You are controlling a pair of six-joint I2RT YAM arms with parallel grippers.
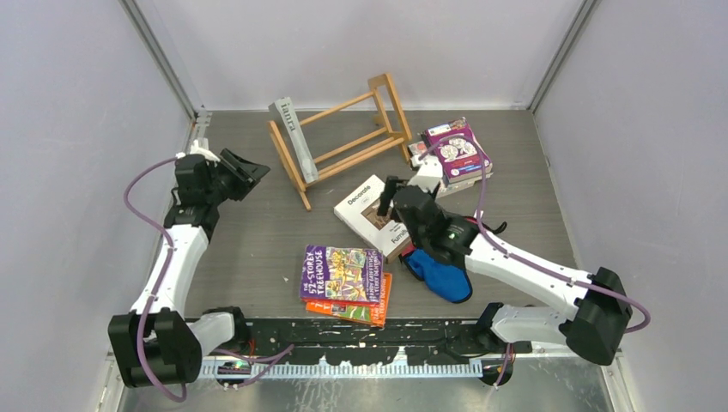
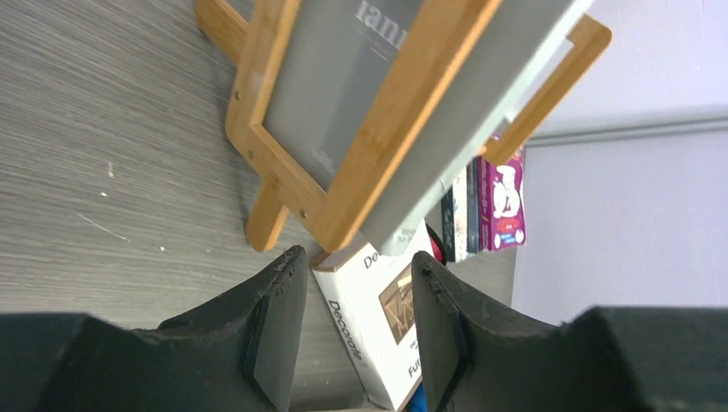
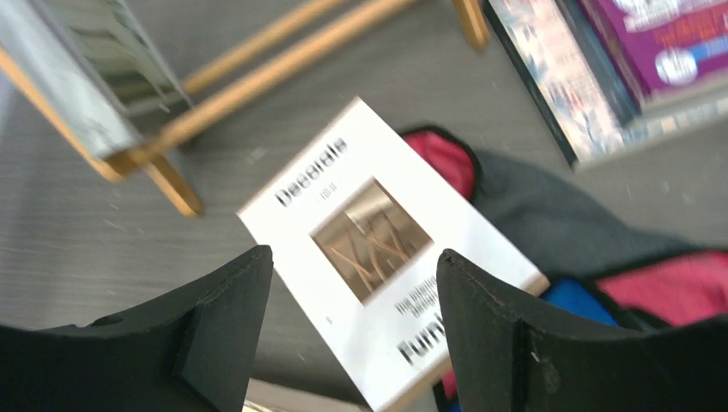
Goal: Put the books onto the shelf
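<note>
A wooden rack (image 1: pixel 352 154) holds a grey book (image 1: pixel 292 129) upright at its left end. My left gripper (image 1: pixel 251 176) is beside it, part open and empty, the rack above its fingers in the left wrist view. My right gripper (image 1: pixel 386 193) is open above a white "Decorate" book (image 3: pixel 309 197), whose cover is blurred in the right wrist view. A stack of books (image 1: pixel 459 159) lies at the back right, purple on top. Two children's books, purple (image 1: pixel 342 275) over orange (image 1: pixel 343 313), lie at the front.
A blue bag (image 1: pixel 442 275) with pink and black parts lies right of the white book. The floor is clear at the left and far right. Walls enclose the back and sides.
</note>
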